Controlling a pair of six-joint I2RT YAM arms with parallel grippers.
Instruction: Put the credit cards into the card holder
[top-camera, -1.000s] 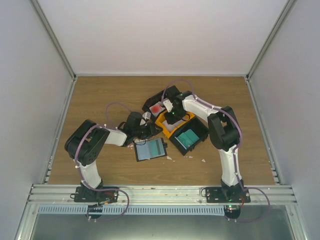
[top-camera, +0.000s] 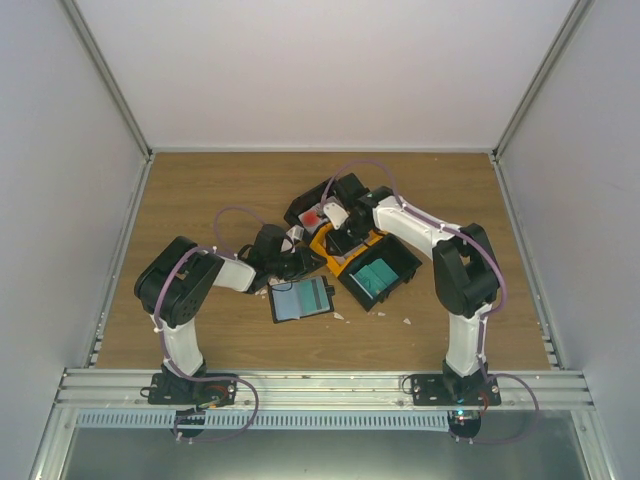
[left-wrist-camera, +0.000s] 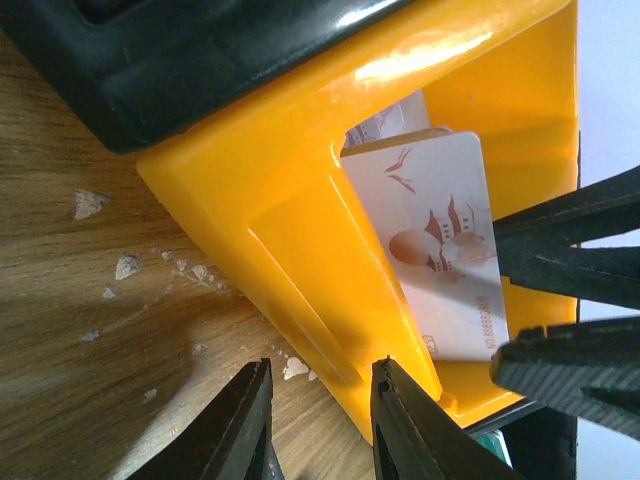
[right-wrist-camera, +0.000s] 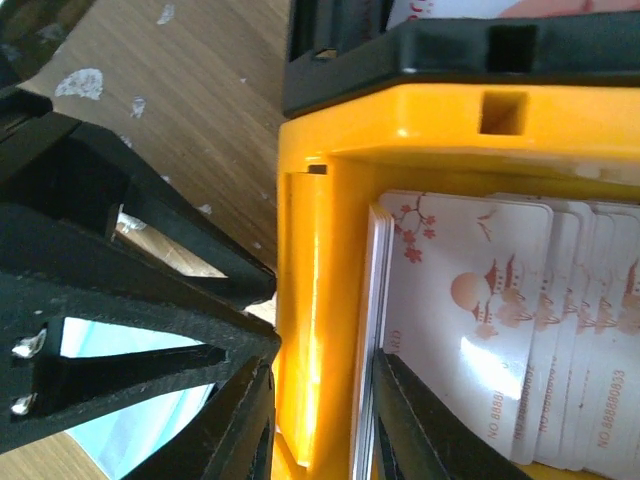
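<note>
A yellow holder full of white cards with red print lies mid-table. My right gripper is part open over its end, one finger against the edge of the leftmost card; whether it grips is unclear. My left gripper stands part open beside the holder's outer wall, nothing seen between its fingers. The card holder with grey and teal slots lies below the left gripper in the top view.
A dark box with red cards sits behind the yellow one; a dark box with teal cards is to its right. Both arms are close together at the centre. The table's outer areas are clear.
My right arm has shifted slightly to the right and toward the front over the yellow holder. The left arm has moved very slightly.
</note>
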